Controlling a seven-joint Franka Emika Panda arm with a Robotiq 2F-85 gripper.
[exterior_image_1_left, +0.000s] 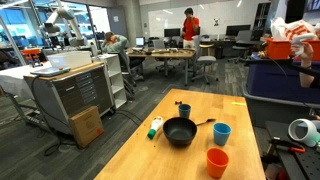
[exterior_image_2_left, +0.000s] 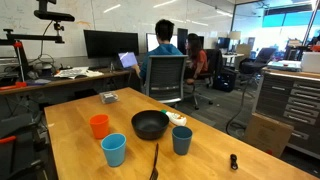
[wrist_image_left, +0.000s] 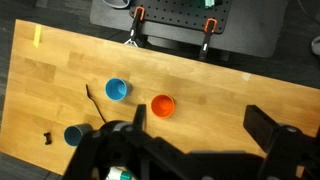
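Observation:
A black bowl (exterior_image_1_left: 180, 133) sits mid-table, with a dark blue-grey mug (exterior_image_1_left: 184, 110) and a white-and-green bottle (exterior_image_1_left: 155, 127) around it. An orange cup (exterior_image_2_left: 99, 127) and a light blue cup (exterior_image_2_left: 114, 151) stand upright and apart. A dark long-handled utensil (exterior_image_2_left: 155, 164) lies near the mug. From above, the orange cup (wrist_image_left: 163, 106) and blue cup (wrist_image_left: 118, 89) appear beyond my open gripper. Nothing shows between its dark fingers, which hide the bowl in the wrist view.
A small black item (exterior_image_2_left: 233, 161) lies on the wooden table (exterior_image_2_left: 215, 160). A dark perforated plate (wrist_image_left: 180, 12) borders the table in the wrist view. A silvery box (exterior_image_2_left: 108, 97) stands at the far edge. Bare tabletop lies right of the orange cup in the wrist view.

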